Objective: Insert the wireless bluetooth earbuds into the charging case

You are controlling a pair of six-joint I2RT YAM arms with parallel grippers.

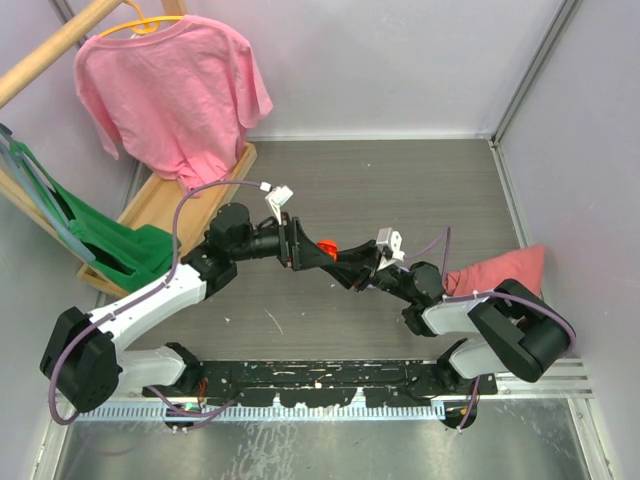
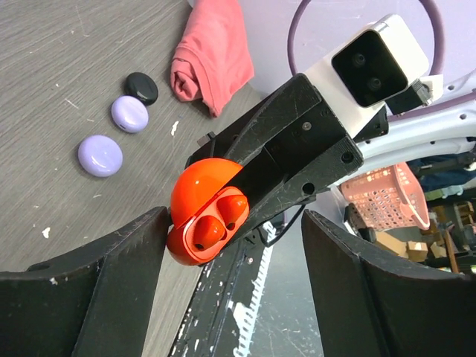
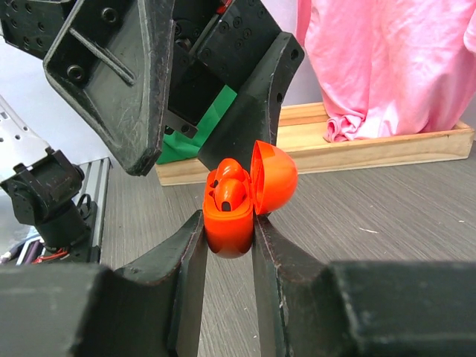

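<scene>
An orange-red charging case [image 3: 227, 223] with its lid [image 3: 275, 178] raised is held in my right gripper, shut on it, in the right wrist view. The earbuds sit in the case's two wells, as far as shows. My left gripper stands part open beside the case [image 2: 208, 227], its left finger close against the case's side in the left wrist view. In the top view both grippers meet over the middle of the floor around the case [image 1: 327, 247].
Two lilac round pieces [image 2: 100, 155] and a black one [image 2: 141, 88] lie on the grey floor. A pink cloth [image 2: 204, 52] lies beyond. A wooden rack [image 1: 160, 200] with a pink shirt and green cloth stands at the back left.
</scene>
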